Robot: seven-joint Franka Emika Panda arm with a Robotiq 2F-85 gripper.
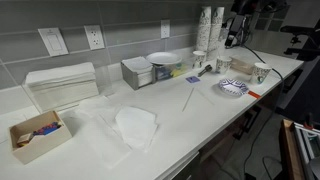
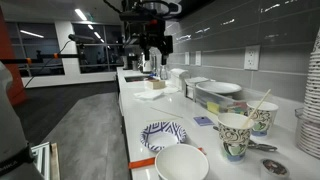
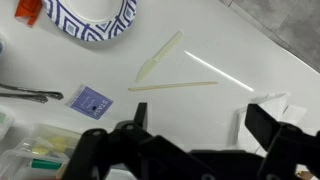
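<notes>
In the wrist view my gripper stands open above the white counter, with nothing between its fingers. Below it lie a thin wooden stick (image 3: 172, 86) and a short pale flat piece (image 3: 160, 57), which I cannot identify. The blue-patterned bowl (image 3: 93, 18) is cut off by the top edge. A blue packet (image 3: 90, 102) lies to the left, and a white napkin (image 3: 258, 122) shows beside the right finger. High above the counter, the dark arm (image 2: 150, 20) appears in exterior view 2.
Paper cups (image 2: 234, 135), one with a stick, and a white cup (image 2: 182, 162) crowd the near end. A clear container (image 3: 45, 145) holds small items. Farther along are a wooden box (image 1: 40, 135) and a napkin stack (image 1: 62, 84). Mid-counter is mostly clear.
</notes>
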